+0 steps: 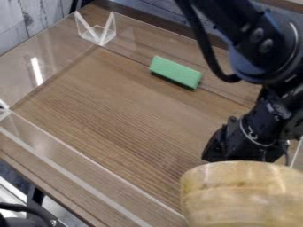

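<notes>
A large beige bowl-like container (240,198) fills the bottom right, close to the camera, its inside hidden now. My black gripper (238,148) is just behind and above its top edge; its fingertips are partly hidden, so I cannot tell how they stand or whether they touch the container. A green block (176,73) lies on the wooden table farther back.
The wooden table (101,115) is clear in the middle and left. A clear V-shaped piece with white-looking edges (97,28) stands at the back left. Clear strips run along the table's left edge, with dark cables at the bottom left.
</notes>
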